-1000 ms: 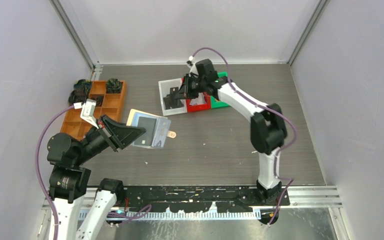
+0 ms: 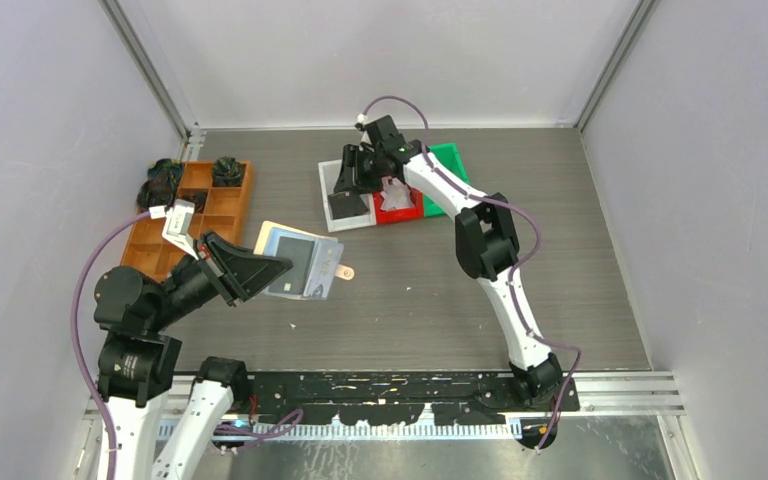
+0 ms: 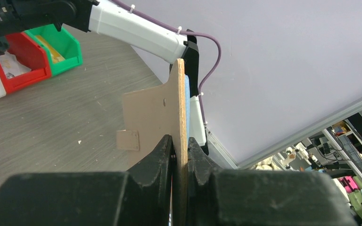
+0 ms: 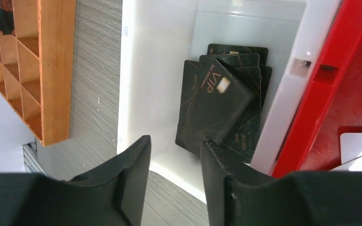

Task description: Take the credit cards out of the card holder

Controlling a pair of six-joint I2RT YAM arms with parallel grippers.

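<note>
My left gripper (image 2: 270,270) is shut on the card holder (image 2: 303,262), a tan leather piece (image 3: 155,113) with pale blue and grey slots. In the top view my right gripper (image 2: 352,172) is over the white bin (image 2: 325,205); in the right wrist view its fingertips stand apart (image 4: 173,143), nothing seen held, above a loose stack of black VIP cards (image 4: 217,99) lying in that bin.
A red bin (image 2: 400,215) and a green bin (image 2: 450,158) adjoin the white one. An orange compartment tray (image 2: 225,210) with dark bundles stands at the left. The table's middle and right are clear.
The right arm has moved left, its gripper coming further over the white bin. The left gripper and card holder look unchanged.
</note>
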